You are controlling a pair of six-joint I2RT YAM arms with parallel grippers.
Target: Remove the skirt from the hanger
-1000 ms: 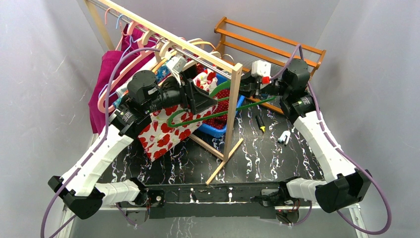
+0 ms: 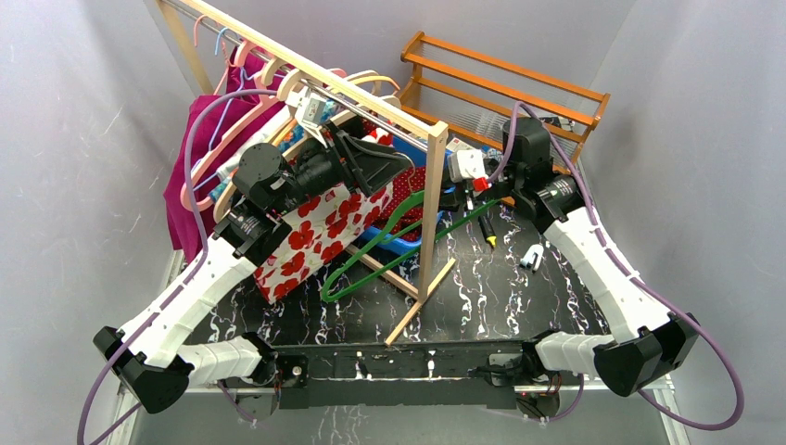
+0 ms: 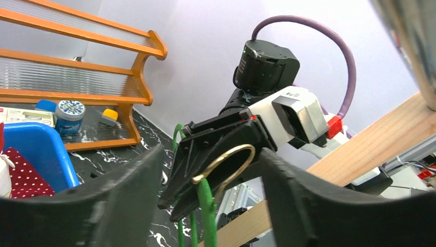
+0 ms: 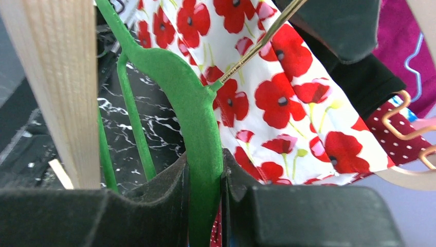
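An empty-looking green hanger (image 2: 378, 243) is tilted beside the rack's front post, with no cloth visible on it. My right gripper is shut on its green arm, fingers pressed against both sides. The hanger's gold hook (image 3: 241, 148) shows between the blurred fingers of my left gripper, which stands open with clear space either side. White cloth with red poppies (image 4: 280, 103), possibly a skirt, hangs behind the hanger. Dark red dotted cloth (image 3: 23, 175) lies in the blue basket (image 3: 46, 141); whether either is the task's skirt, I cannot tell.
The wooden rack's post (image 2: 432, 213) stands close to both grippers and the hanger. Several hangers with garments crowd the rail (image 2: 320, 88) at left. A wooden shelf (image 2: 500, 69) is at the back. A yellow-tipped marker (image 2: 488, 232) lies on the dark table, whose front right is clear.
My right gripper has moved left and downward in the top view, bringing the green hanger lower and tilting it more steeply. The left gripper has shifted up and slightly toward the back.
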